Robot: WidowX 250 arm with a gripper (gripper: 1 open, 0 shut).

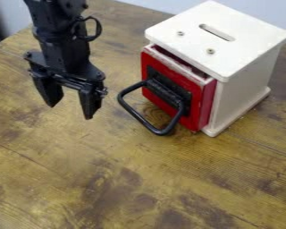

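My black gripper [71,97] hangs over the wooden table at the upper left, its two fingers apart with nothing visible between them. To its right stands a white box [235,80] with a slot and two screws on top. On the box's front is a red panel [197,114] with a large black U-shaped handle [145,120] sticking out toward the lower left, apart from my gripper.
The wooden table [97,179] is bare across the front and left. A pale wall or edge runs along the back corners.
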